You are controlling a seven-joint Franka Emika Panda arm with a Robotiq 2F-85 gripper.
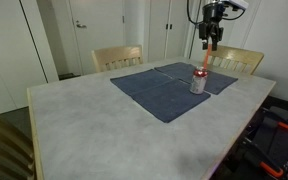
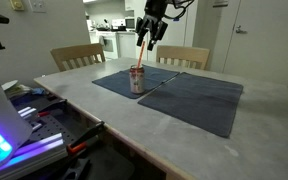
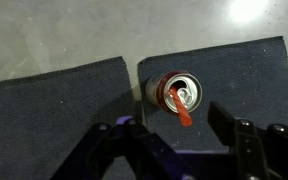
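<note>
A red and silver can (image 1: 198,82) stands upright on a dark mat, with an orange straw (image 1: 208,54) rising out of its top. From above, in the wrist view, the can (image 3: 174,93) shows its round lid, and the straw (image 3: 183,112) leans out of it toward my gripper. The fingers stand apart, one on each side of the straw's upper end in that view; no contact with it shows. Exterior view 2 has the gripper (image 2: 146,43) above the can (image 2: 137,80), close to the straw's top.
Dark mats (image 1: 166,98) lie flat on the pale table (image 1: 79,125), with a gap between them. Wooden chairs (image 1: 123,58) stand around the table edge. Much of the table's near side is bare.
</note>
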